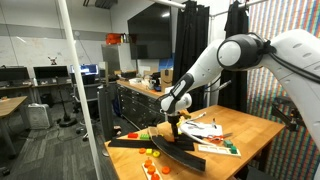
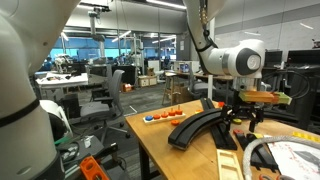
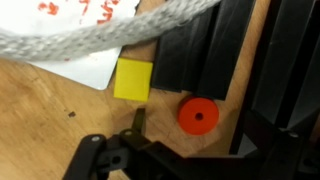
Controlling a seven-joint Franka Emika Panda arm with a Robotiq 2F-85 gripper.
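My gripper stands open, its two dark fingers at the bottom of the wrist view. A round red piece with a small dark centre lies on the wooden table between the fingers, with room on the left. Just above and left of it sits a yellow square block, touching a row of black pieces. In exterior view 1 the gripper reaches down over the table near dark objects. Exterior view 2 shows the gripper low over the tabletop; the red piece is hard to pick out there.
A long black tray-like object lies in front of the gripper. Several orange and red pieces are spread on the table's left. A whitish cord crosses above a white card with red marks. Bare wood shows to the right.
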